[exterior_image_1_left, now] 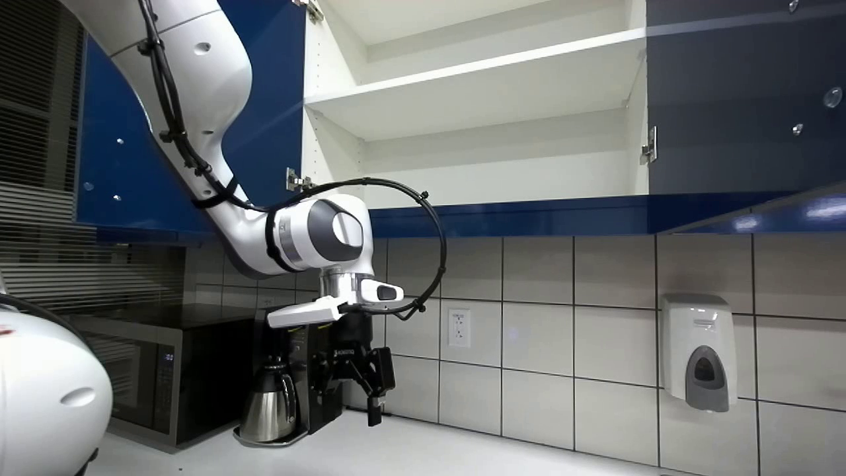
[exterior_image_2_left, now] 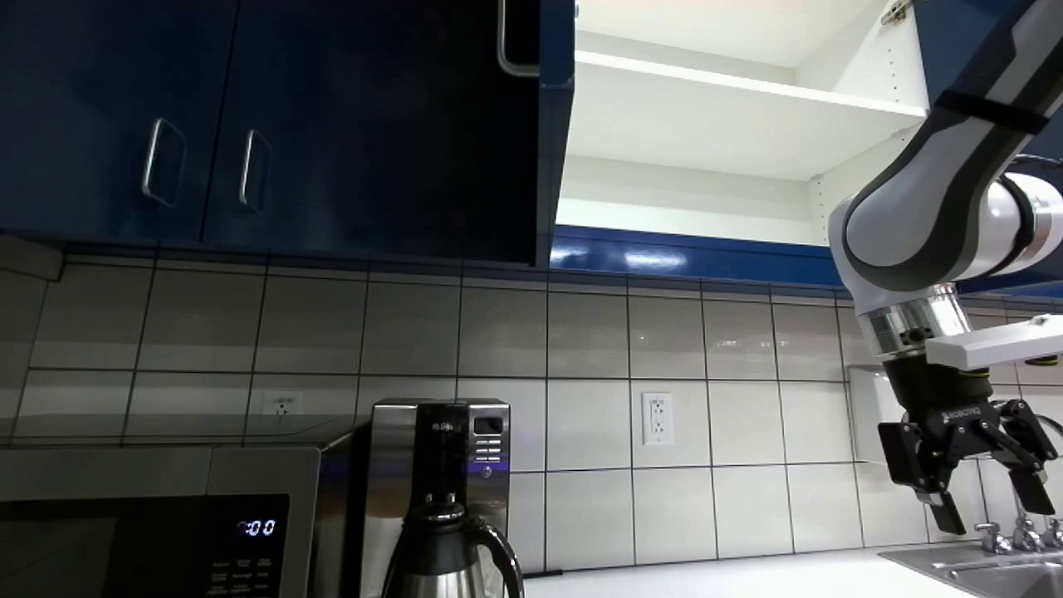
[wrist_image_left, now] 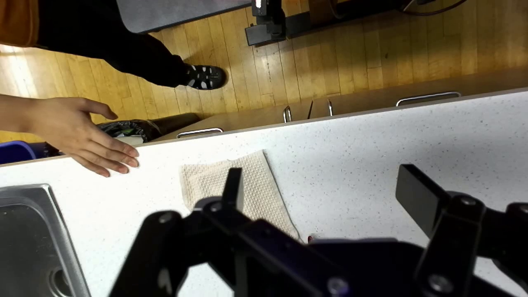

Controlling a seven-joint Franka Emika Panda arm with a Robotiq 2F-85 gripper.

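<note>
My gripper hangs open above the white counter, its two black fingers wide apart and nothing between them. In exterior view 2 the same gripper (exterior_image_2_left: pixel 991 504) points downward, clear of the counter. A beige folded cloth (wrist_image_left: pixel 257 190) lies flat on the counter below, partly hidden by the left finger in the wrist view. Near the cloth's lower corner shows a small red thing (wrist_image_left: pixel 310 238), mostly hidden by the gripper, so I cannot tell what it is.
A person's hand (wrist_image_left: pixel 84 131) rests at the counter's front edge, close to the cloth. The sink (wrist_image_left: pixel 54 222) lies at the left of the wrist view. A coffee maker with a steel carafe (exterior_image_1_left: pixel 269 408) and a microwave (exterior_image_1_left: pixel 202 381) stand along the counter. Overhead, the open cabinet (exterior_image_1_left: pixel 492 87) has empty shelves.
</note>
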